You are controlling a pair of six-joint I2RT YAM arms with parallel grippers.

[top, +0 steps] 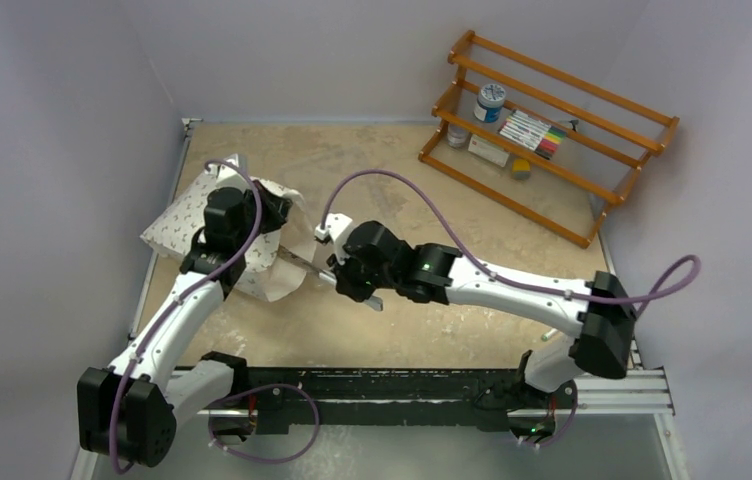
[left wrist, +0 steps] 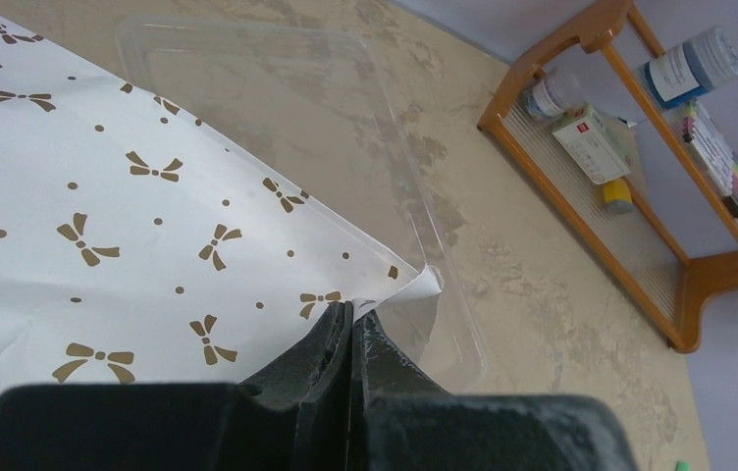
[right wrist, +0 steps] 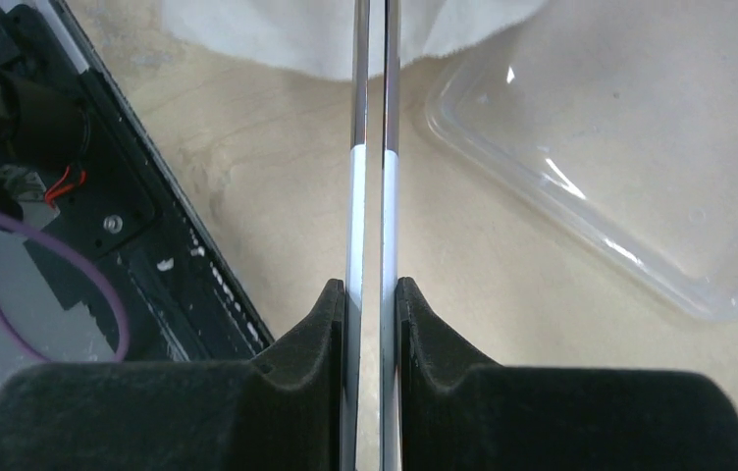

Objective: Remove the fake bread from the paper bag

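In the top view, the white paper bag (top: 174, 228), printed with brown bows, lies on its side at the left, its open mouth facing right. My left gripper is shut on the bag's paper edge near a folded corner. Metal tongs (right wrist: 357, 211) sit between the fingers of my right gripper, which presses their two arms close together with a narrow gap. The front of the tongs reaches into the bag's mouth, and their tips are hidden. No bread shows in any view.
A clear plastic tray (left wrist: 375, 69) lies beside and partly under the bag. At the back right a wooden rack (top: 512, 203) holds a jar (top: 489, 103), markers (top: 527, 130) and small boxes. The table's middle and right are free.
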